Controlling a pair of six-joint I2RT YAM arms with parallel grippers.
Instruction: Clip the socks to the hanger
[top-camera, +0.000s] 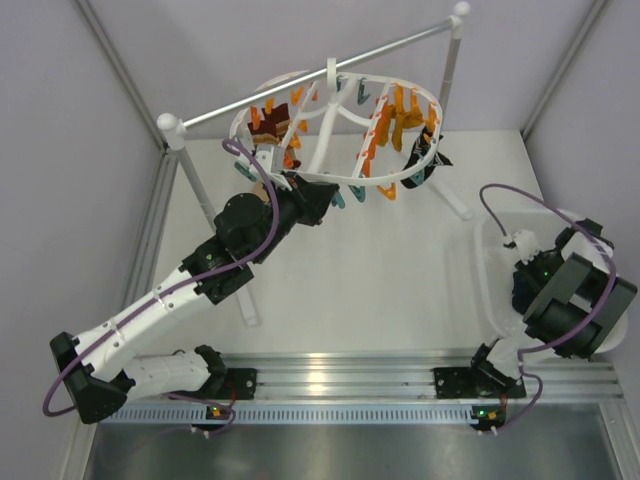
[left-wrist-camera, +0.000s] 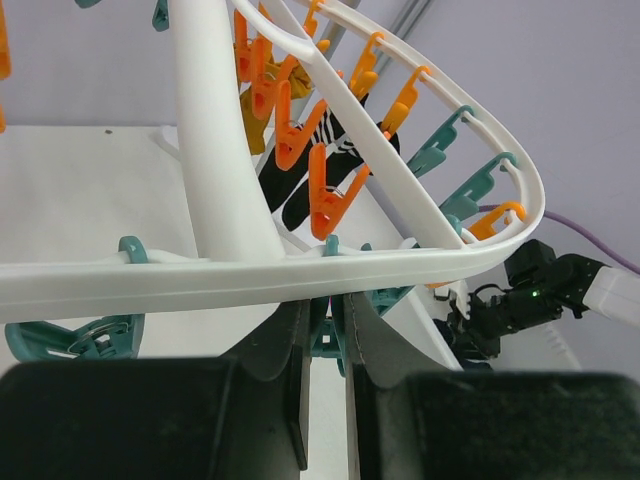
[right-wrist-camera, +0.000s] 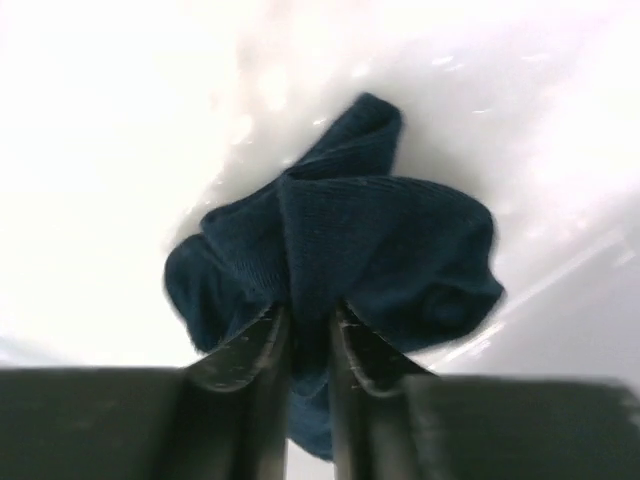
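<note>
The round white hanger (top-camera: 345, 178) hangs from a frame, its ring and spokes set with orange and teal clips. At the ring's near edge, my left gripper (top-camera: 322, 200) is shut on a teal clip (left-wrist-camera: 327, 342), which shows between its fingers in the left wrist view. My right gripper (top-camera: 520, 262) reaches down into the white bin (top-camera: 487, 290). A dark blue sock (right-wrist-camera: 385, 245) lies there, bunched up, and a fold of it is pinched between the right gripper's fingers (right-wrist-camera: 262, 345). The right arm hides part of the bin in the top view.
A brown patterned sock (top-camera: 270, 125), a mustard sock (top-camera: 400, 125) and a black striped sock (top-camera: 430, 150) hang from the hanger. Posts (top-camera: 190, 180) of the frame rise on both sides. The table's middle is clear.
</note>
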